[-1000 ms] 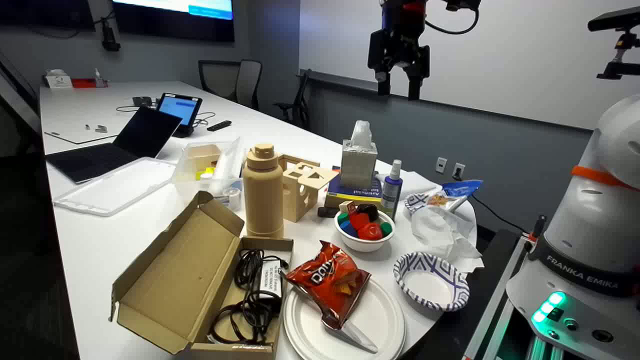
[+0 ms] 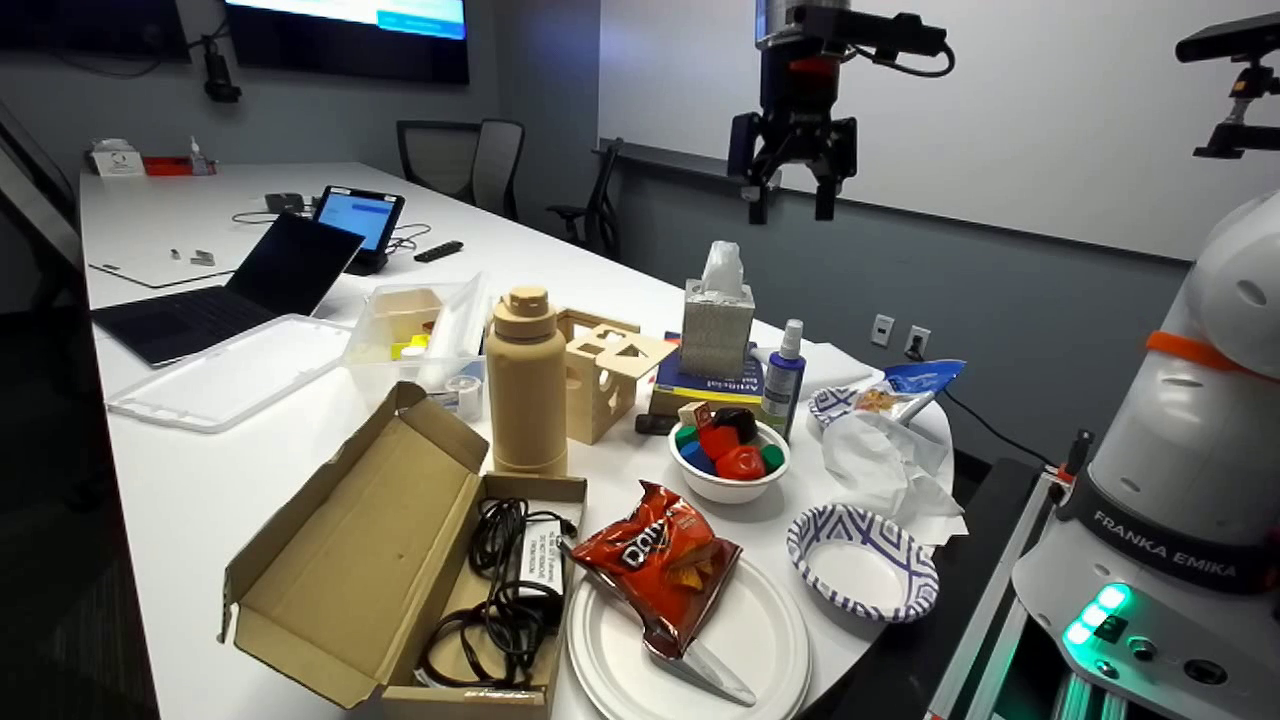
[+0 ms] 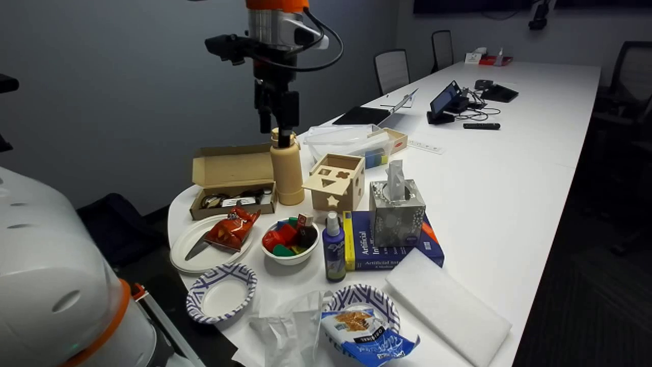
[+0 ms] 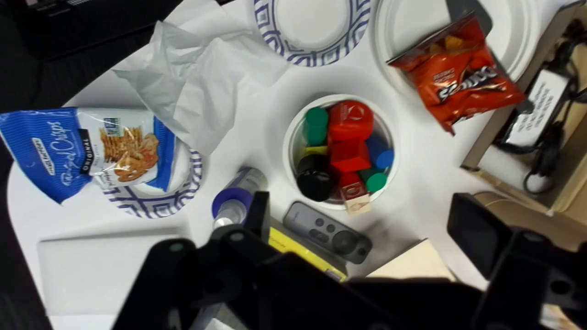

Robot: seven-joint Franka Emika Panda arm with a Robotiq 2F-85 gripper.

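Observation:
High above the table, my gripper stands open with its fingers wide apart and nothing between them. In the wrist view, a white bowl of red, green, blue and black blocks lies beyond the fingertips. A red Doritos bag rests on white plates beside that bowl. One patterned bowl is empty. A blue pretzel crisps bag lies on another patterned bowl. A white-capped purple spray bottle stands upright next to the book, which carries a tissue box.
A tall tan bottle, a wooden shape-sorter box and an open cardboard box with cables crowd the middle. A grey remote lies by the blocks bowl. Crumpled white paper covers the near edge. The table's far end has free room.
In exterior view 1 my gripper has come down a little and slightly left, still open. The objects on the table have not moved.

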